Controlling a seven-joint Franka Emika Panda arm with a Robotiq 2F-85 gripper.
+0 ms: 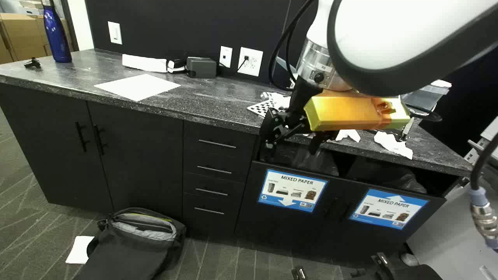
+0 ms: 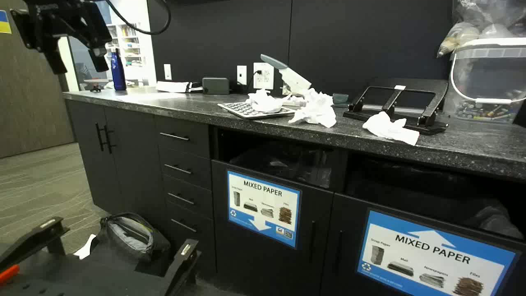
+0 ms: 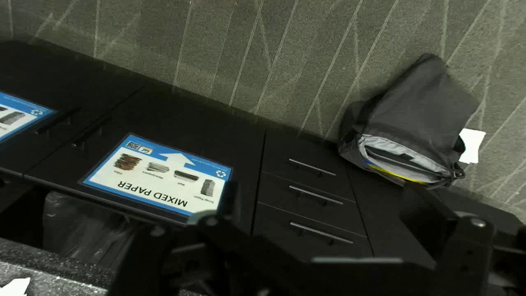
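My gripper (image 2: 79, 68) is open and empty, pointing down, at the upper left of the second exterior view. In the wrist view its fingers (image 3: 429, 217) stand wide apart, with drawers and the floor beyond. Crumpled white papers (image 2: 315, 109) lie on the dark counter (image 2: 197, 106), beside and on a checkered board (image 2: 241, 109). One more crumpled paper (image 2: 389, 128) rests near the counter's front edge. Below, the open-topped bins carry blue mixed paper signs (image 2: 264, 207). A dark bag (image 1: 135, 242) sits open on the floor, with a white paper (image 1: 80, 249) next to it.
A black stand (image 2: 394, 106) and a clear bucket (image 2: 485, 93) occupy the counter's right side. A white-handled tool (image 2: 291, 79) stands behind the papers. On the left are a flat white sheet (image 1: 137, 86), a grey box (image 1: 201, 67) and a blue bottle (image 1: 56, 35).
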